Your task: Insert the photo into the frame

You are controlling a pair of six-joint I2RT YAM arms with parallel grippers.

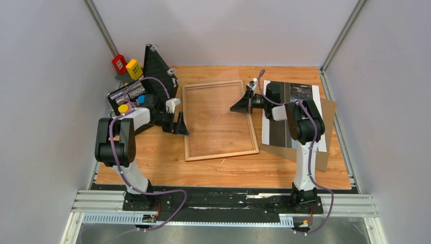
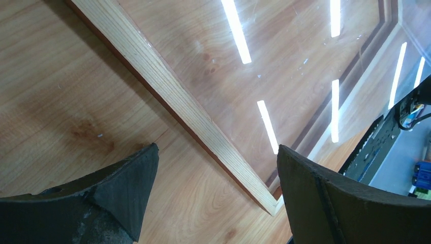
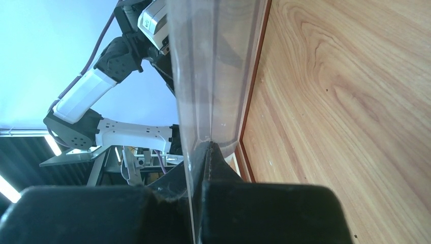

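The wooden frame (image 1: pixel 220 156) lies mid-table; its left rail (image 2: pixel 185 109) and corner show below my left gripper (image 1: pixel 182 127), which stands open beside that rail. My right gripper (image 1: pixel 235 109) is over the frame's right side, shut on the edge of a thin clear sheet (image 3: pixel 211 76) that rises between its fingertips in the right wrist view. The photo (image 1: pixel 278 132) lies on a white mat and cardboard at the right, partly hidden under the right arm.
A black case (image 1: pixel 157 68) with colored items fills the left back, beside red (image 1: pixel 119 63) and yellow (image 1: pixel 133 68) blocks. Brown cardboard (image 1: pixel 328 127) lies at the right. The table's front strip is clear.
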